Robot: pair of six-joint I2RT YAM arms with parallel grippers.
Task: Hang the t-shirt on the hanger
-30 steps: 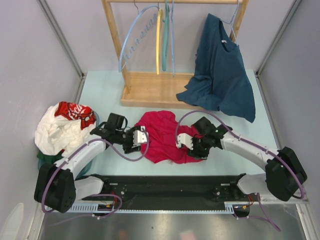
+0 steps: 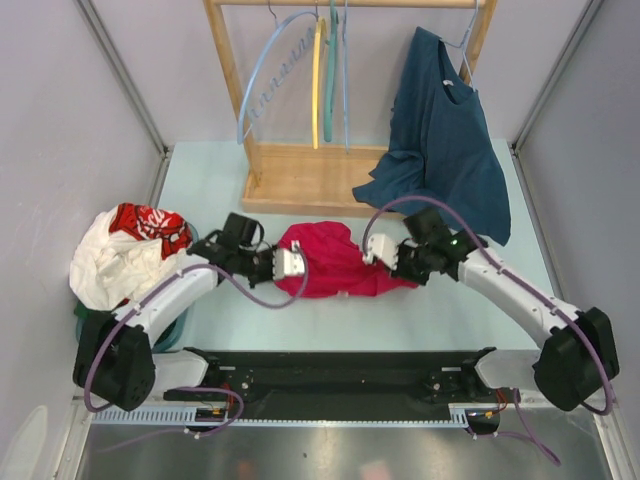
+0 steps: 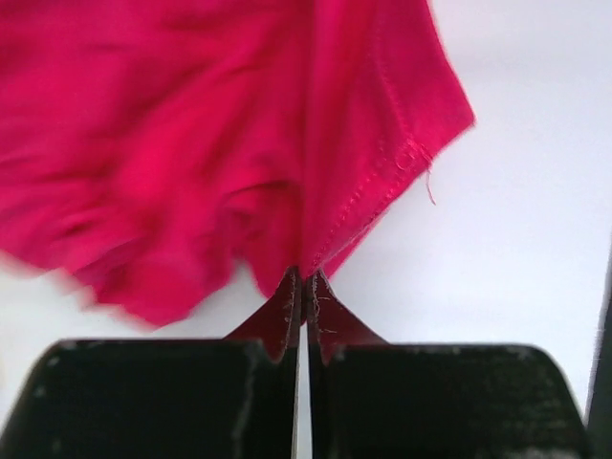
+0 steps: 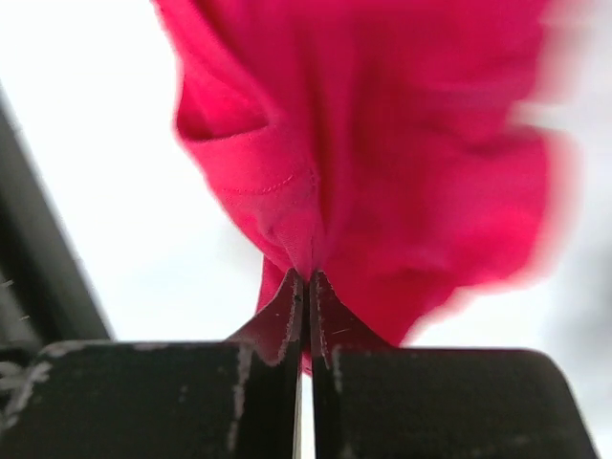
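The red T-shirt [image 2: 330, 262] lies crumpled on the white table in the middle of the top view. My left gripper is shut on an edge of it at its left side, with a stitched hem running into the fingertips. My right gripper is shut on a fold at the right side. In the top view both arms bend over the shirt, slightly blurred, and the fabric between them looks drawn out sideways.
Behind stands a wooden rack [image 2: 250, 170] with several empty hangers [image 2: 318, 80] and a dark blue shirt [image 2: 440, 150] hung at right. A basket of white and red clothes [image 2: 125, 255] sits at left. The table's front strip is clear.
Both grippers have risen and moved back from their lower positions of about a second ago, and the red shirt's front edge has drawn back with them.
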